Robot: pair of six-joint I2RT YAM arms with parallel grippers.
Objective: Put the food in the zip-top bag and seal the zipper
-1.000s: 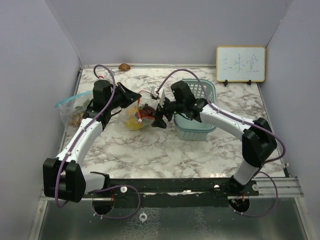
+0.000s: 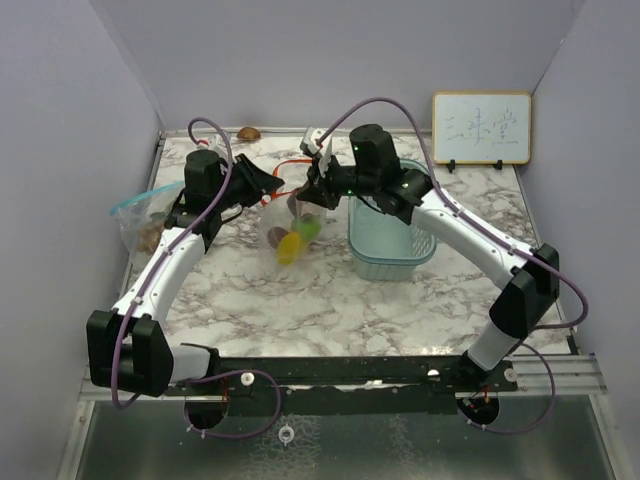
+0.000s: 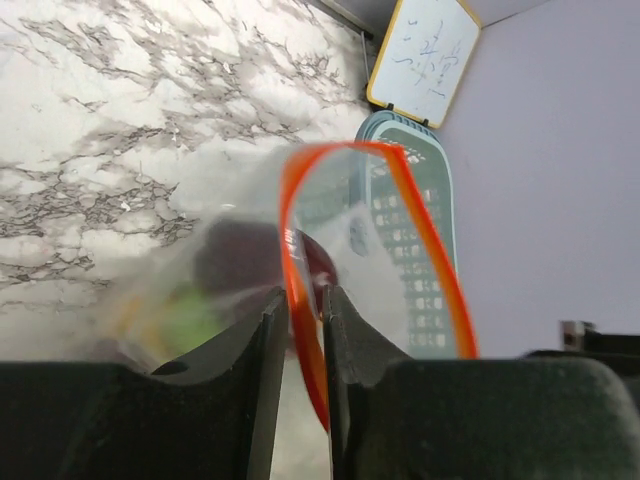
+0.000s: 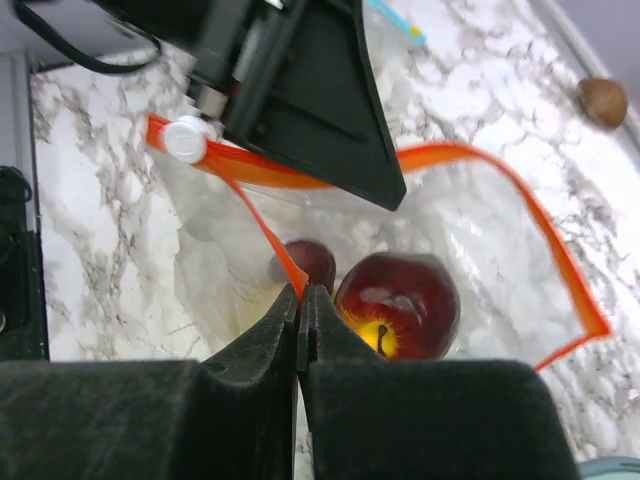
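Observation:
The clear zip bag (image 2: 300, 228) has an orange-edged mouth spread between my grippers, its body hanging toward the table's front. Inside are dark red food (image 4: 400, 300), a smaller dark red piece (image 4: 310, 264), a yellow piece (image 2: 289, 248) and a green piece (image 2: 305, 229). My right gripper is shut on the orange rim (image 4: 260, 222) at one side of the mouth. At the other side, my left gripper is partly open, with the orange rim (image 3: 291, 240) running between its separated fingers. A white zipper slider (image 4: 185, 139) sits on the rim near the left gripper.
The blue-green basket (image 2: 390, 262) stands just right of the bag, under my right arm. Another filled zip bag (image 2: 135, 220) lies at the left edge. A brown item (image 2: 249, 133) and a small whiteboard (image 2: 482, 128) are at the back. The front table is clear.
My right gripper has gone from open to shut on the bag rim and moved back and up, lifting that side. The bag swung rightward with its food. The left fingers have parted.

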